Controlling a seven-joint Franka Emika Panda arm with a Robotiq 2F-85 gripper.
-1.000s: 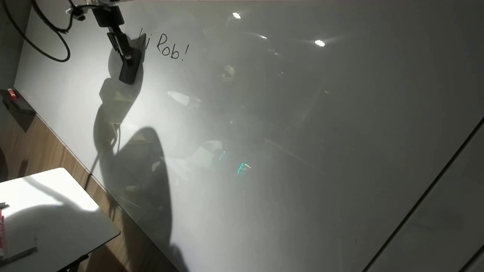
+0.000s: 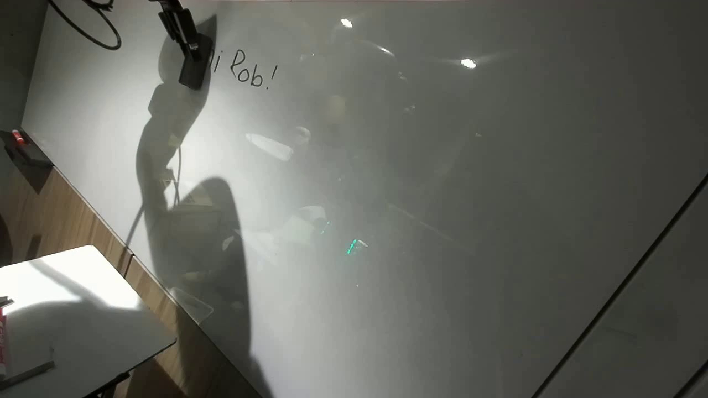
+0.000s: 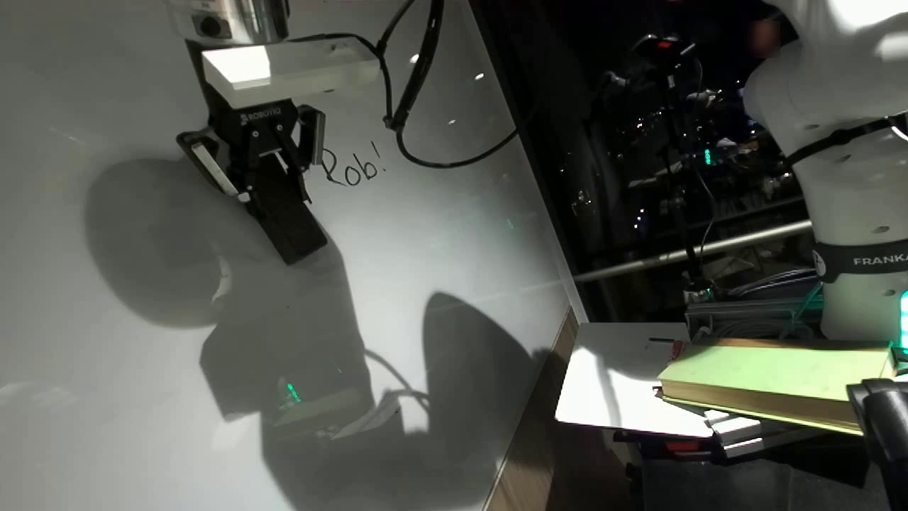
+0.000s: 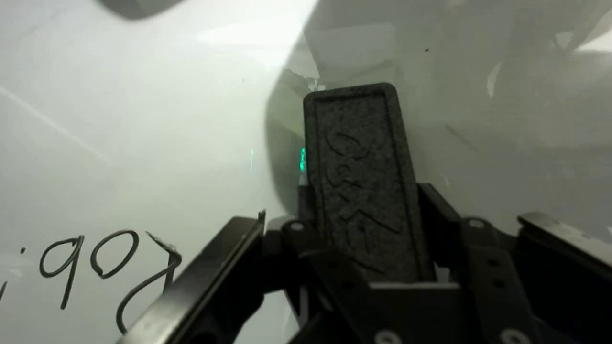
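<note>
A dark, oblong block that looks like a felt eraser is clamped between my fingers, with faint marks scratched into its face. In exterior view 2 my gripper is shut on one end of this eraser, whose other end sticks out past the fingertips. Black handwriting reading "i Rob!" shows on the whiteboard. The eraser sits just left of the writing in exterior view 1, covering whatever stands before the "i". Whether the eraser touches the board is unclear.
A small white table stands at the board's lower left. On it, in exterior view 2, rests a yellow-green block. A loose black cable hangs beside the gripper. Much of the board is bare.
In exterior view 1 my gripper and the eraser have moved up the board, to the left end of the writing. Strokes left of the "i", visible before, are now hidden.
</note>
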